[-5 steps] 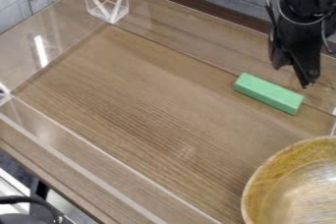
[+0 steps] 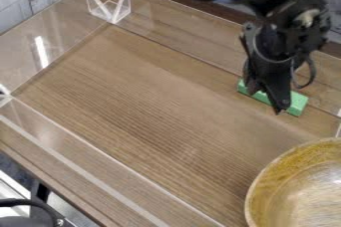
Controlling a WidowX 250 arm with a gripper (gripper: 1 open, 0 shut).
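Observation:
My black gripper (image 2: 276, 90) is lowered over a green rectangular block (image 2: 293, 103) on the right side of the wooden table, its tips overlapping the block in the view. The fingers look close together; whether they touch the block is unclear, and part of the block is hidden behind them.
A large yellow bowl (image 2: 293, 191) sits at the lower right. A clear plastic bracket (image 2: 110, 7) stands at the back left. The middle and left of the wooden table (image 2: 127, 107) are otherwise clear.
My gripper has come down and to the left, from behind and above the green block to over it, now covering part of it.

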